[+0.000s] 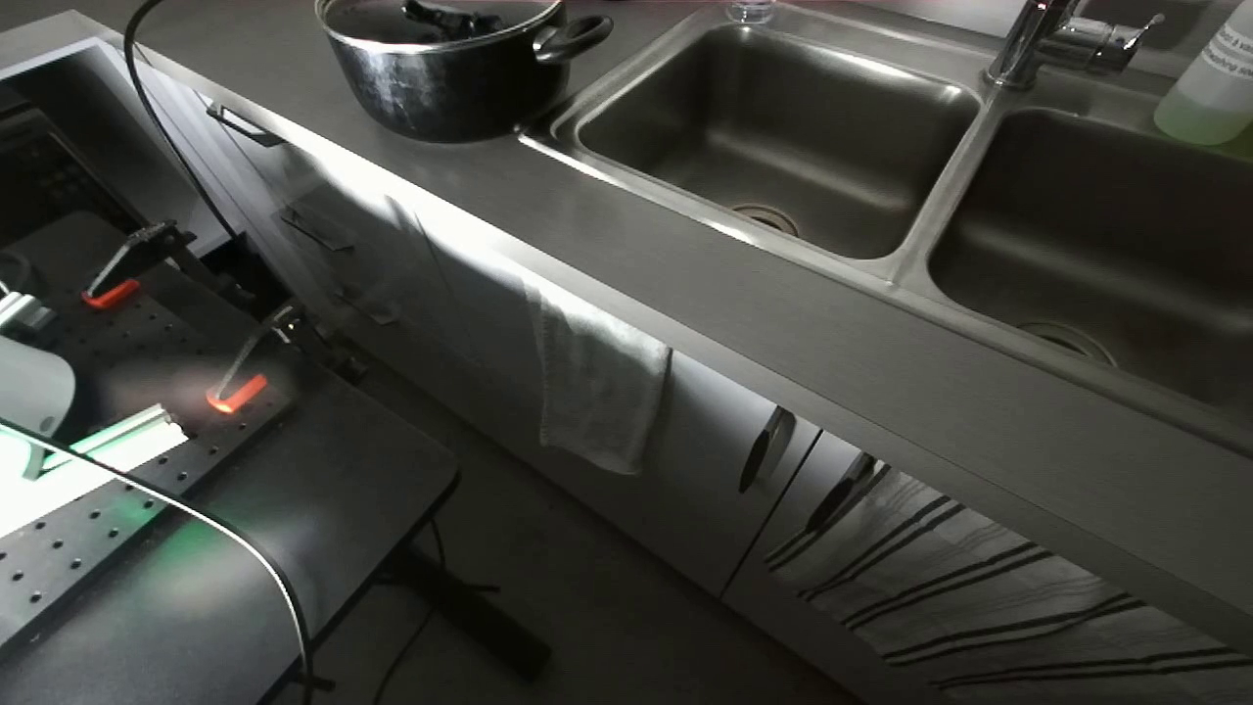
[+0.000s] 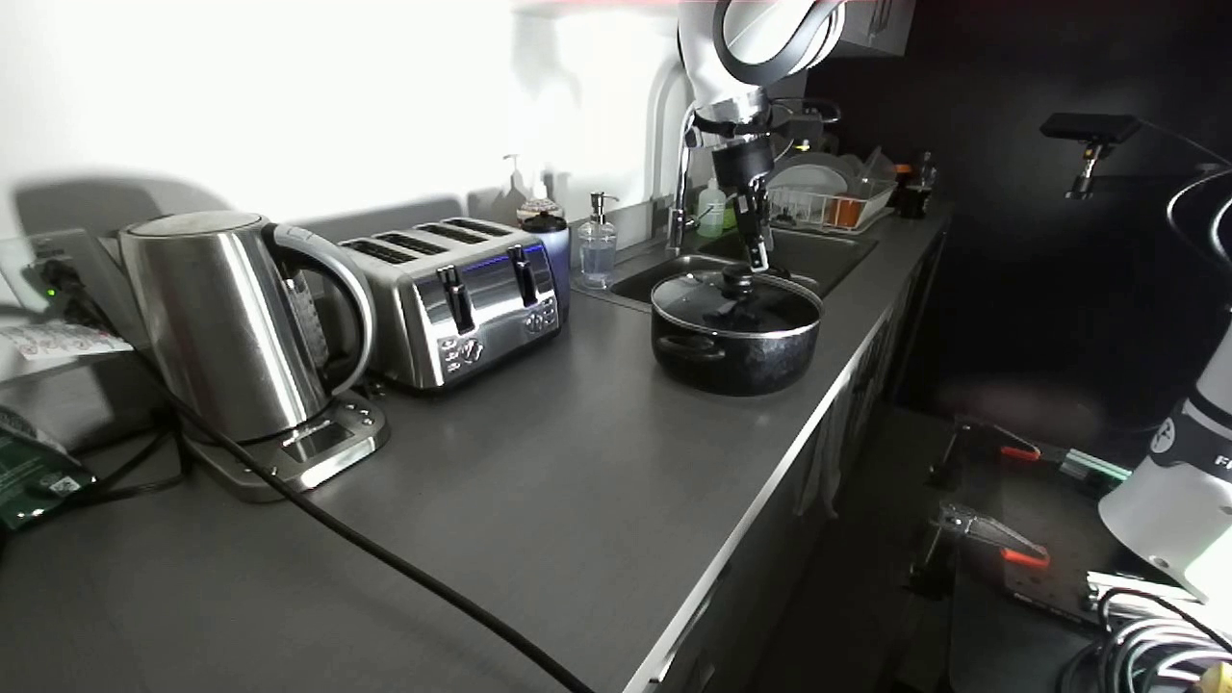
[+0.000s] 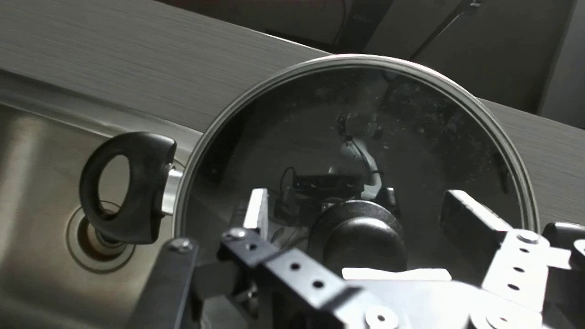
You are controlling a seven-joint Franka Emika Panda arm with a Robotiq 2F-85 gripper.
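A black pot (image 2: 735, 360) with side handles stands on the counter by the sink, its glass lid (image 2: 693, 296) on top. The lid's round black knob (image 2: 736, 277) is at its centre. My gripper (image 2: 757, 256) reaches down from above, its tips close to the knob. In the wrist view the gripper is open, with the knob (image 3: 359, 238) lying in the view between its spread fingers; contact with either finger does not show. Only the pot's side (image 1: 452, 94) and part of its top show in exterior view 1, with a dark shape over the lid.
A double sink (image 1: 781, 141) with a faucet (image 1: 1040, 41) adjoins the pot. A soap dispenser (image 2: 597, 244), a toaster (image 2: 462, 289) and a kettle (image 2: 231, 329) line the wall. The counter's front edge runs close to the pot. Bare counter (image 2: 543, 485) lies nearer the camera.
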